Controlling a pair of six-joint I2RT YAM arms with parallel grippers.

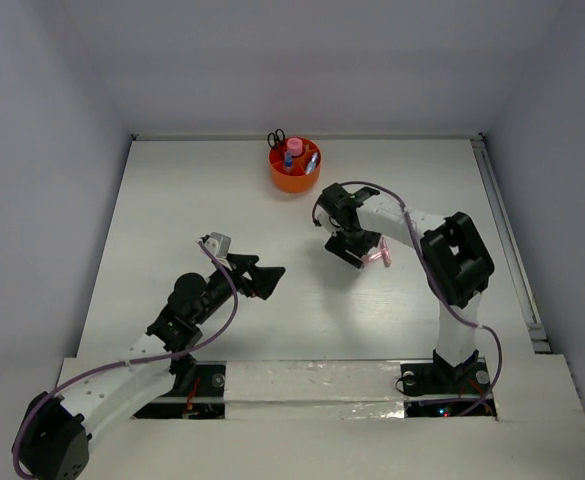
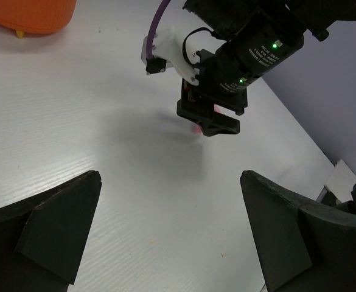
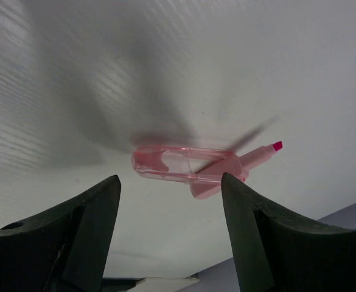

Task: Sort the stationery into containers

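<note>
A pink translucent highlighter (image 3: 190, 164) lies flat on the white table; in the top view this highlighter (image 1: 377, 254) shows just beside my right gripper (image 1: 348, 250). Seen from the right wrist, my right gripper is open over the table, the highlighter beyond its fingertips and nothing held. The orange container (image 1: 292, 182) stands at the back with black scissors (image 1: 276, 138), a pink item (image 1: 294, 147) and blue items in its sections. At the front left, my left gripper (image 1: 262, 277) hangs open and empty; its fingers (image 2: 56, 228) are wide apart in its own wrist view.
Bare table (image 1: 182, 200) stretches across the left and middle. Grey walls (image 1: 302, 70) close in the back and sides. In the left wrist view the right arm (image 2: 244, 55) reaches across the upper right, above the table.
</note>
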